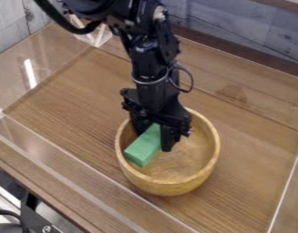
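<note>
A round wooden bowl [181, 168] sits on the wooden table near the front centre. A green rectangular object [144, 148] lies tilted inside it, toward the left side. My black gripper [151, 126] reaches down from the top into the bowl, over the upper end of the green object. It appears shut on that object, though the fingertips are partly hidden by the dark housing and the object.
The wooden table [60, 109] is clear to the left and right of the bowl. A wall or raised edge [249, 36] runs along the back right. Dark cables show at the bottom left corner.
</note>
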